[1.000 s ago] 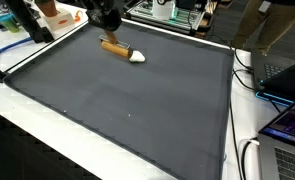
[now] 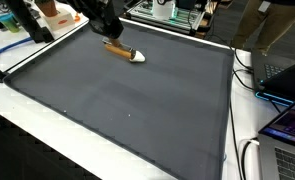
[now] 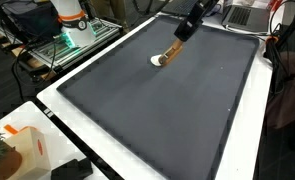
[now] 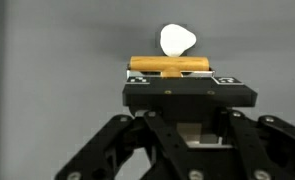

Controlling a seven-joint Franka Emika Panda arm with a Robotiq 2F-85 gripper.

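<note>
An orange-brown wooden piece [image 4: 147, 64], shaped like a short bar with a stub, sits at the tips of my gripper. The fingers are shut on its stub. In exterior view 1 the wooden piece [image 2: 119, 50] shows under the dark gripper [image 2: 111, 39]. Exterior view 2 shows the same wooden piece [image 3: 172, 51] tilted below the gripper. A small white rounded object [image 4: 177, 40] lies on the grey board close beside the bar. Whether the bar touches the board cannot be told.
The dark grey board [image 2: 137, 110] is otherwise bare, with wide free room in front and to the right. Laptops [image 2: 287, 80] and cables stand beyond the right edge. Tools and small items [image 2: 7, 40] crowd the back left.
The gripper has come down slightly and hides more of the wooden piece's upper part. The wooden piece has barely moved. The white object stays in place.
</note>
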